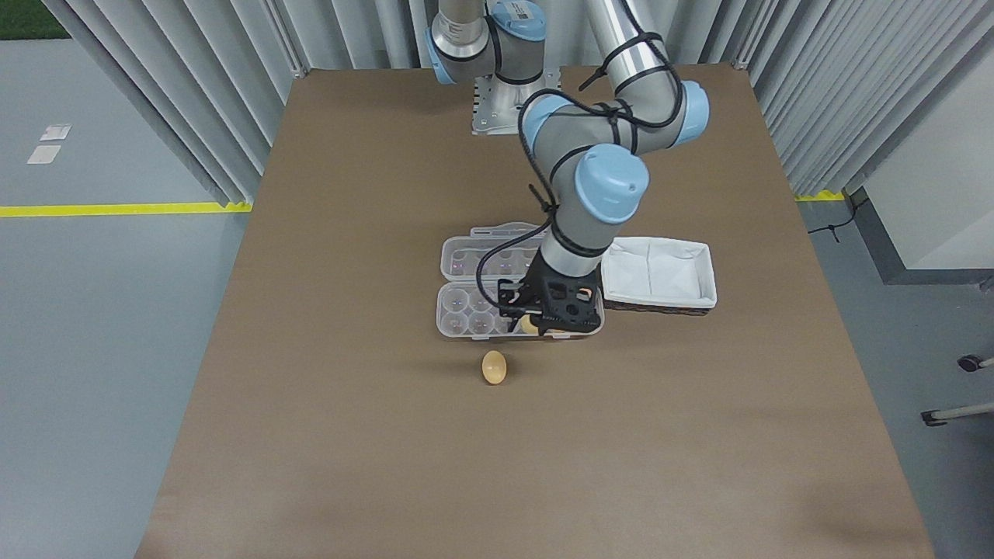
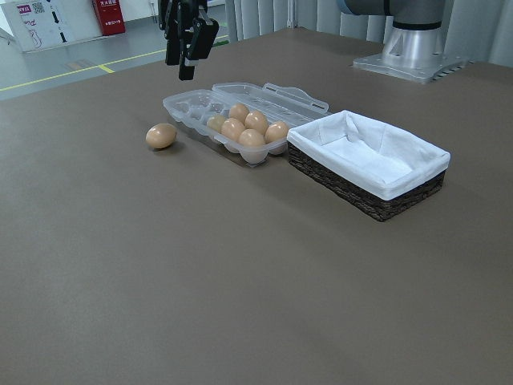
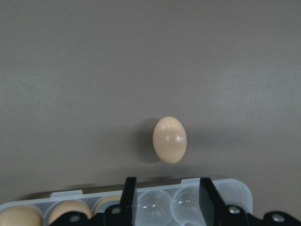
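A single brown egg lies on the table in front of the clear plastic egg carton; in the wrist view the egg is beyond the fingertips. The open carton holds several eggs at one end and has empty cups. My gripper is open, above the carton with nothing between its fingers. In the left view it hangs in the air over the carton's far end, its lower parts dark and small.
A white-lined wicker basket sits right beside the carton. The robot base is at the back. The table's front and left areas are clear.
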